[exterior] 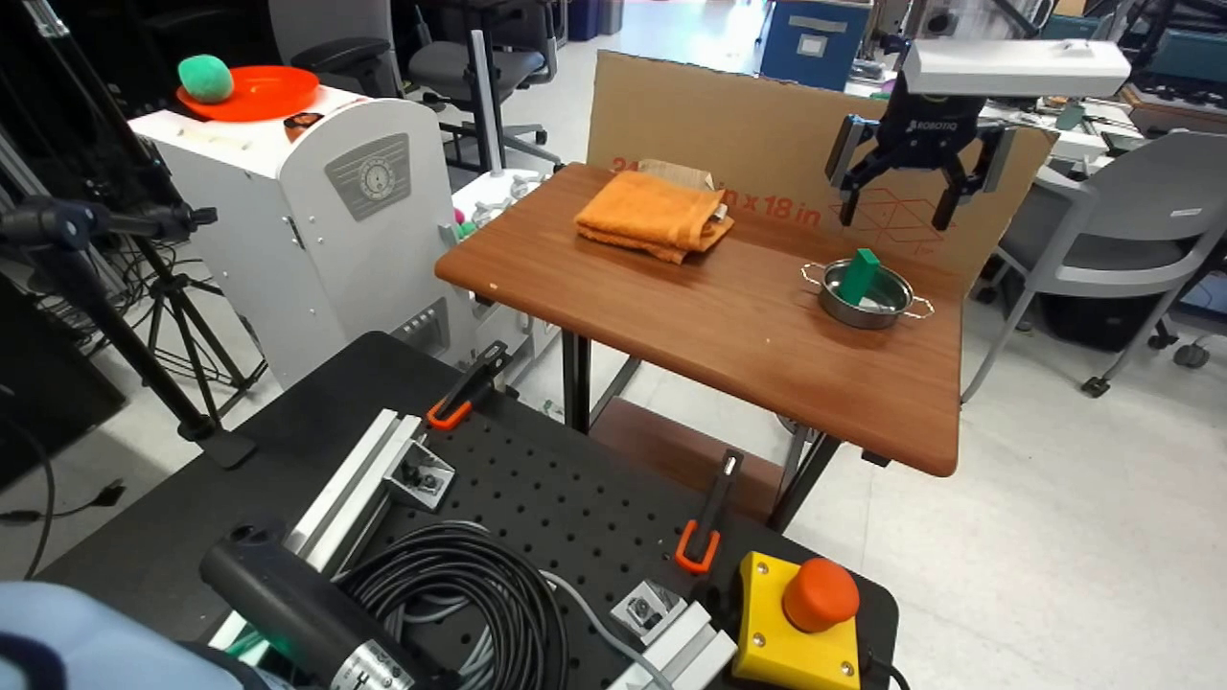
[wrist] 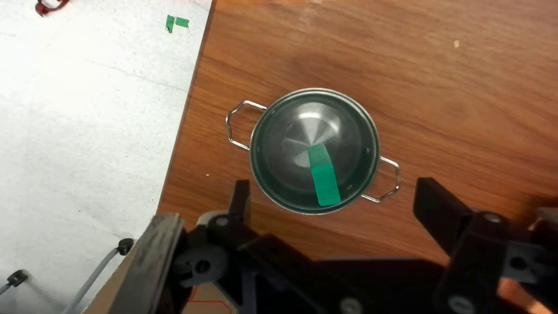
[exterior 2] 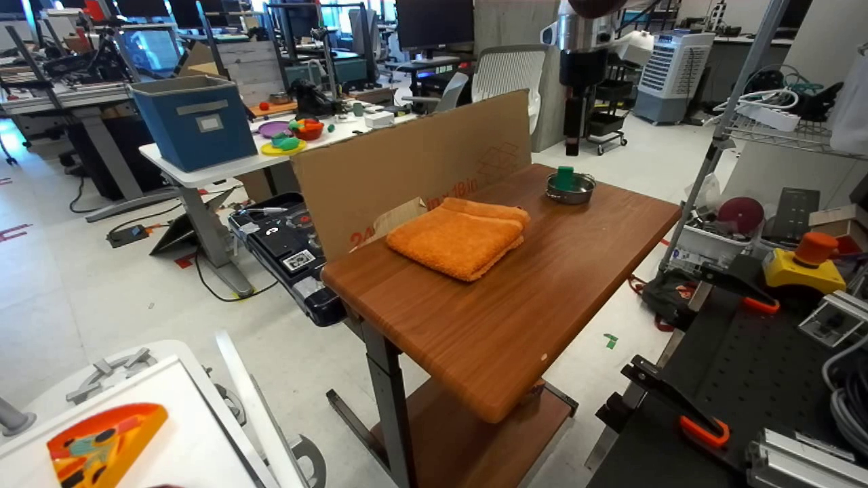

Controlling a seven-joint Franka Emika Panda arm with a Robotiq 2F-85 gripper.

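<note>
A green block [exterior: 859,277] leans inside a small metal pot [exterior: 860,315] near the table's right end, its top rising past the rim. From above, the wrist view has the block [wrist: 325,183] resting toward one side of the pot's floor, between the two wire handles. My gripper [exterior: 897,220] hangs over the pot, open, with its fingers wide apart and nothing between them. An orange folded towel [exterior 2: 460,236] lies on the brown table [exterior 2: 488,325], well apart from the pot.
A cardboard sheet [exterior: 736,126] stands upright along the table's back edge, close behind the pot and gripper. Bare tabletop lies between towel and pot and along the front. A black pegboard bench [exterior: 552,483] holds clamps, cables and a stop button [exterior: 820,594].
</note>
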